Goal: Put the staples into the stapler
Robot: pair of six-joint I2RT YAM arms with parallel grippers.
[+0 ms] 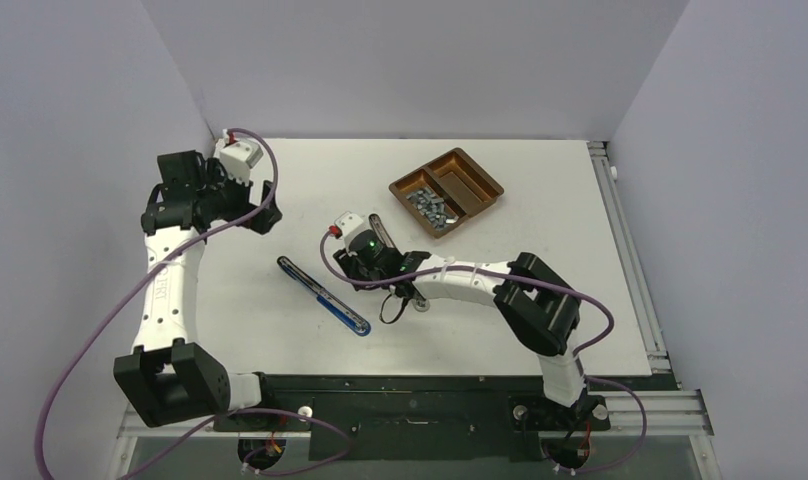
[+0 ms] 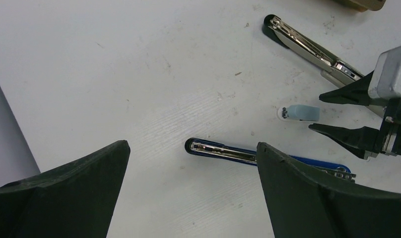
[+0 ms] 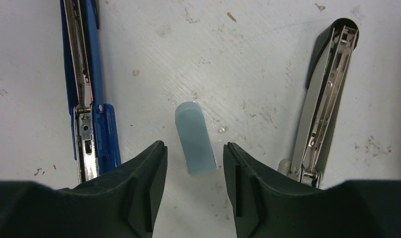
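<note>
A blue stapler (image 1: 323, 295) lies opened out on the table (image 1: 250, 330); in the right wrist view its metal channel (image 3: 82, 59) shows. A silver-and-black stapler (image 3: 322, 104) lies beside it. Between them sits a small pale blue stapler (image 3: 195, 139). My right gripper is poised over this stapler, fingers apart on either side of it, nothing between them that I can see held. My left gripper is open and empty, high at the left of the table.
A brown two-compartment tray (image 1: 465, 180) with several small grey pieces in one compartment stands at the back right. The table's right side and back left are otherwise clear.
</note>
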